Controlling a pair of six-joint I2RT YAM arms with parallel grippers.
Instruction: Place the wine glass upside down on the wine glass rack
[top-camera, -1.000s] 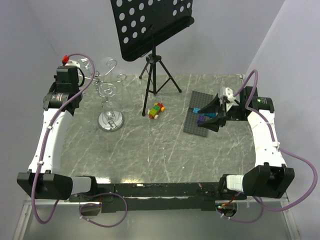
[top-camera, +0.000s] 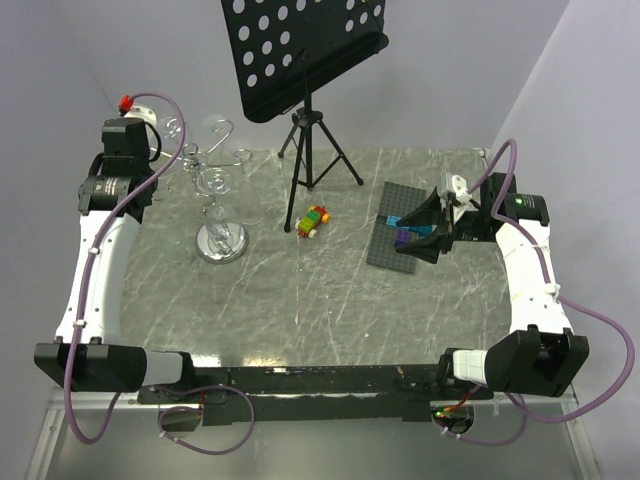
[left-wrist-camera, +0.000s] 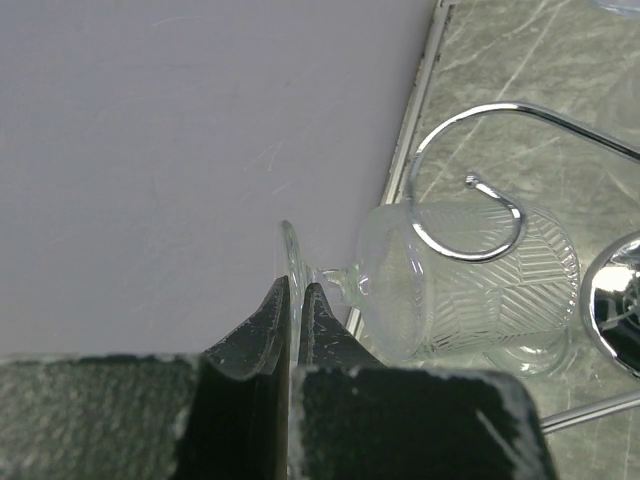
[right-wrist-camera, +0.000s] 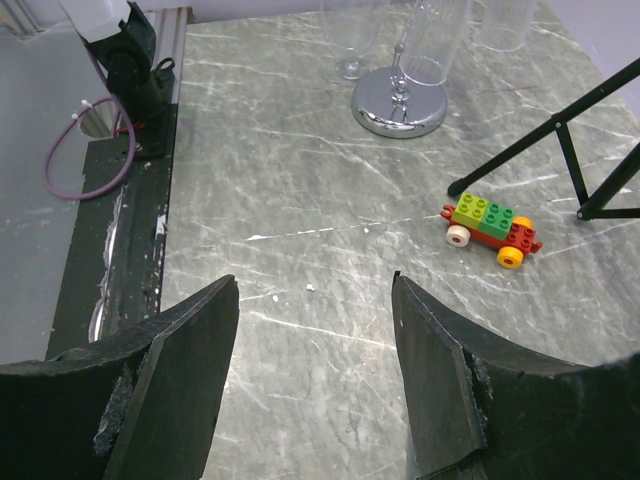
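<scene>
In the left wrist view my left gripper is shut on the foot of a clear wine glass (left-wrist-camera: 500, 290), whose patterned bowl is seen beside a curved chrome arm of the rack (left-wrist-camera: 470, 112); whether they touch I cannot tell. In the top view the rack's round chrome base (top-camera: 221, 245) stands left of centre, with other glasses hanging on its arms, and the left gripper is mostly hidden by its wrist (top-camera: 130, 140). My right gripper stands open over the table, empty.
A black music stand (top-camera: 308, 120) stands at the back centre, with a toy brick car (top-camera: 312, 222) by its legs. Grey baseplates (top-camera: 390, 255) lie beneath the right gripper. The front middle of the marble table (top-camera: 280, 310) is clear.
My left arm has shifted upward and slightly left in the top view, toward the back of the table. The right arm and the table items have stayed still.
</scene>
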